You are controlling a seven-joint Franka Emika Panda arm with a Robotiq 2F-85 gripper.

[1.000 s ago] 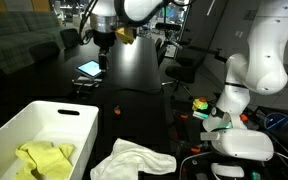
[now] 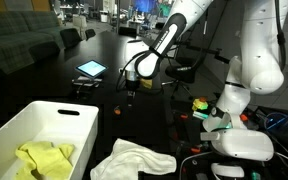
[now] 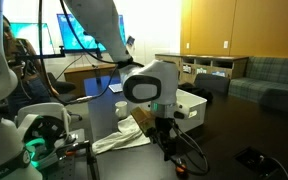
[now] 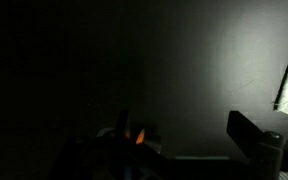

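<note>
My gripper (image 2: 126,100) hangs low over the dark table in exterior view 1, its dark fingers pointing down. Close to it on the tabletop lies a small orange-red object (image 2: 118,111). From the other side, in exterior view 2, the same small object (image 3: 181,169) sits by the foot of the gripper (image 3: 170,154). The wrist view is very dark. There the gripper stands open, and an orange patch (image 4: 140,137) shows near the left finger. Nothing is visibly held.
A white bin (image 2: 58,112) holding a yellow cloth (image 2: 44,160) stands at the left. A white cloth (image 2: 134,161) lies toward the front. Behind is a pale blue tablet-like item (image 2: 91,69). Black items with cables (image 3: 259,161) lie on the table in exterior view 2.
The arm has come down from high above the table, and the gripper is now close to the tabletop by the orange-red object. The bin and cloths have stayed in place.
</note>
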